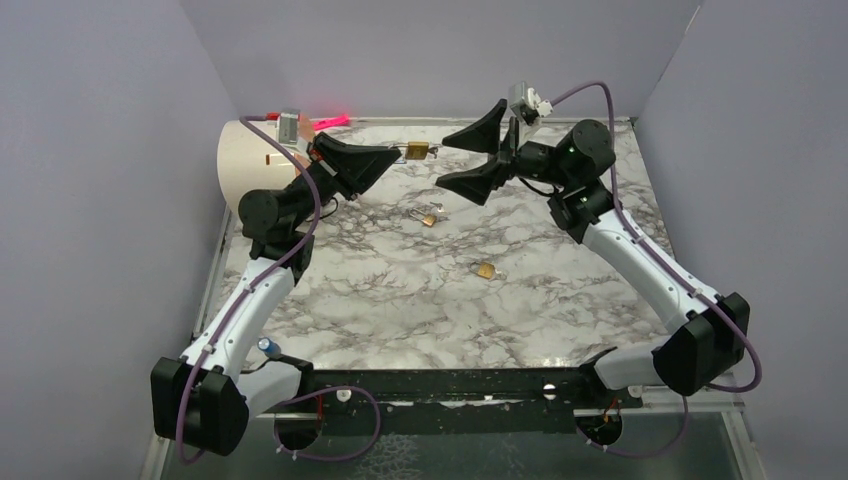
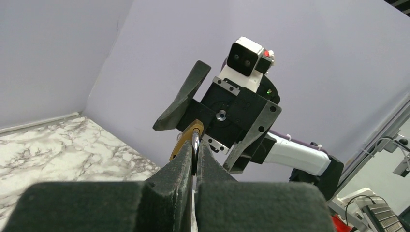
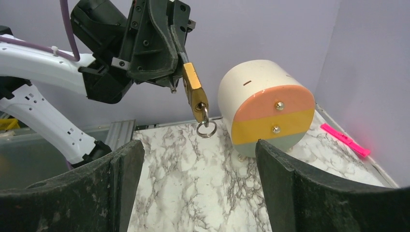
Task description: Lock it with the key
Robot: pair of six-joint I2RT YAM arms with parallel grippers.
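A brass padlock hangs in the air above the table, its shackle pinched by my shut left gripper. Its body points toward the right arm. In the right wrist view, a key sticks out of the bottom of the padlock body, and a ring dangles from it. My right gripper stands open, facing the key end, with the key close to the gap between its fingertips in the top view. Neither finger appears to touch it.
Two more brass padlocks lie on the marble table, one near the middle and one closer to the front. A cream drum with a striped face stands at the back left, near a pink strip. The front table area is clear.
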